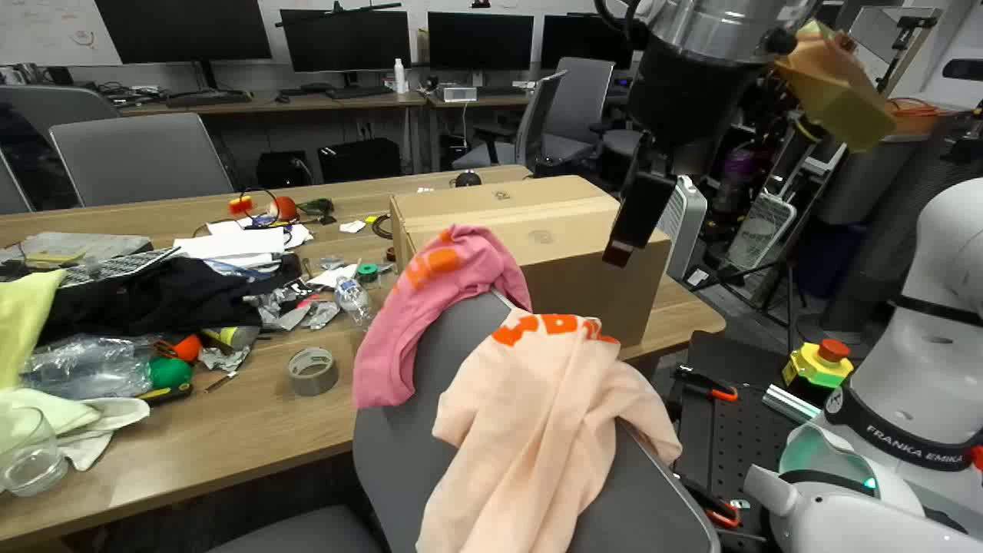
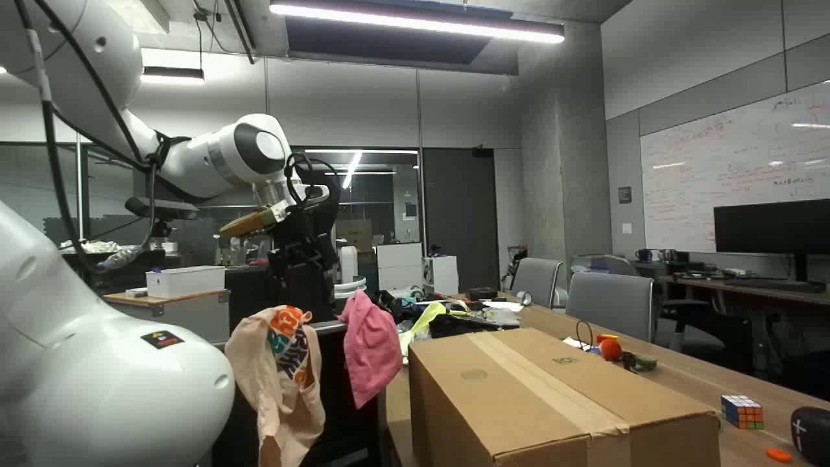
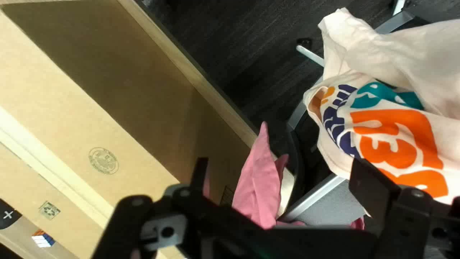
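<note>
A peach cloth (image 1: 544,415) with orange, teal and navy print hangs over the back of a grey chair (image 1: 405,461). Beside it, a pink cloth (image 1: 442,295) with orange marks drapes over the chair's other corner, close to the cardboard box. My gripper is open and empty, its two dark fingers wide apart. In the wrist view the pink cloth (image 3: 261,181) appears beyond and between the fingers, with the peach cloth (image 3: 388,116) past the right finger. From exterior view 1, the gripper (image 1: 627,249) hangs in the air in front of the box, above and right of both cloths.
A large cardboard box (image 2: 560,389) stands on the wooden table right behind the chair. Clutter covers the table's left part, including a tape roll (image 1: 313,370), a black cloth (image 1: 175,295) and a glass (image 1: 28,452). An emergency stop button (image 1: 820,359) sits near the robot base.
</note>
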